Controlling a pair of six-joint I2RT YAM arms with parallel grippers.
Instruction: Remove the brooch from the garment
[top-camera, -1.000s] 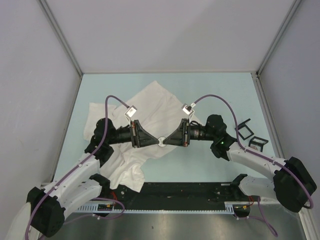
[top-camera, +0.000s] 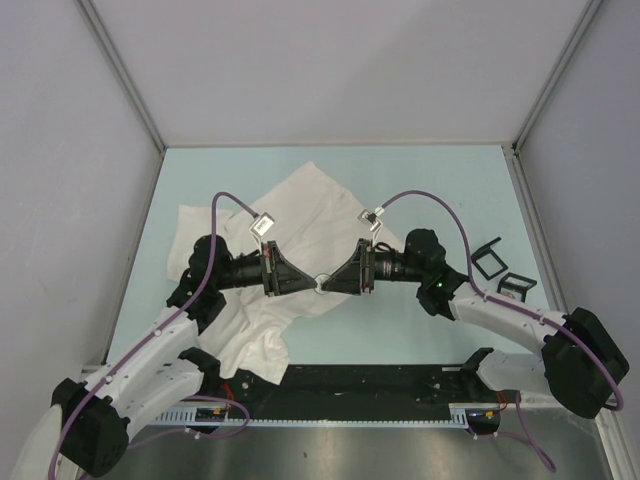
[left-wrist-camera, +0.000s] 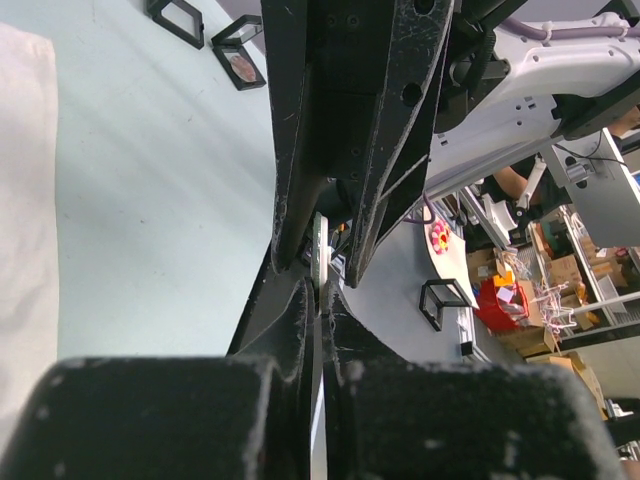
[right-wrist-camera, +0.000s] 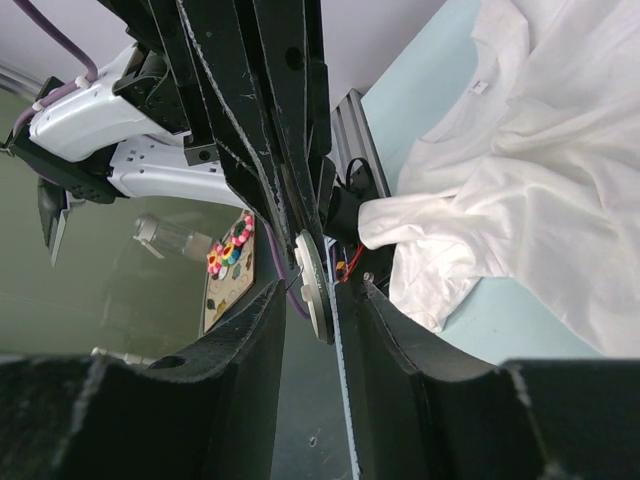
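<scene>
A small round light brooch (top-camera: 321, 283) is held in the air between both grippers, seen edge-on in the left wrist view (left-wrist-camera: 320, 250) and the right wrist view (right-wrist-camera: 313, 287). My left gripper is shut on its rim. My right gripper is part open around the brooch, its fingertips apart; whether they touch it is unclear. The white garment (top-camera: 250, 330) lies rumpled on the light blue table beneath and behind the grippers.
Black square frames (top-camera: 491, 260) lie at the right of the table (top-camera: 440, 170). The back and right of the table are largely clear. A dark gap runs along the front edge.
My right arm has shifted very slightly at the brooch over the last second. My left arm and the garment look unchanged.
</scene>
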